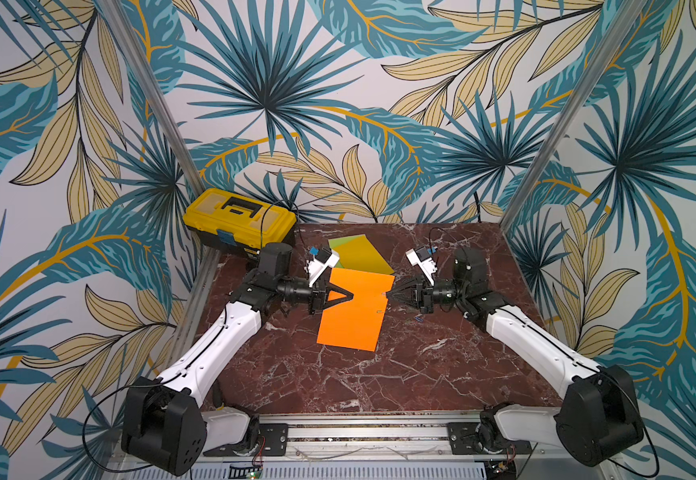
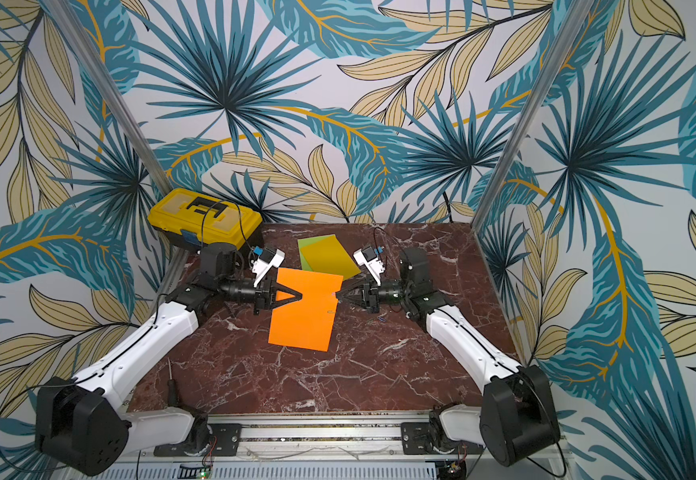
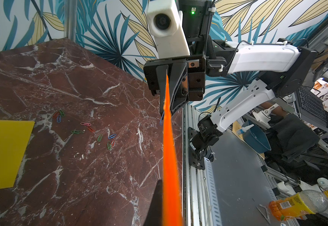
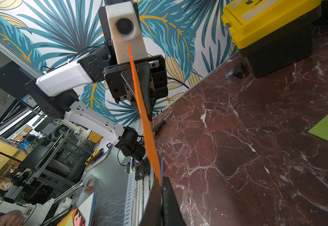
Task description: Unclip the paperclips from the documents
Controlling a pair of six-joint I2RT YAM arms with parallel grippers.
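An orange sheet (image 1: pixel 352 324) hangs between my grippers, seen edge-on in both wrist views. My left gripper (image 1: pixel 351 295) is shut on it at its left part; my right gripper (image 1: pixel 388 295) is shut at its right edge, where a small clip shows just below the fingers. In the left wrist view a blue paperclip (image 3: pixel 161 120) shows by the right gripper's fingertips, partly behind the sheet. Loose coloured paperclips (image 3: pixel 77 131) lie on the marble table (image 3: pixel 69 158). Yellow (image 1: pixel 364 252) and green sheets lie behind the orange one.
A yellow toolbox (image 1: pixel 239 220) stands at the back left, with a small black item (image 4: pixel 239 70) beside it. A screwdriver (image 2: pixel 172 392) lies at the front left. The front middle and right of the table are mostly clear.
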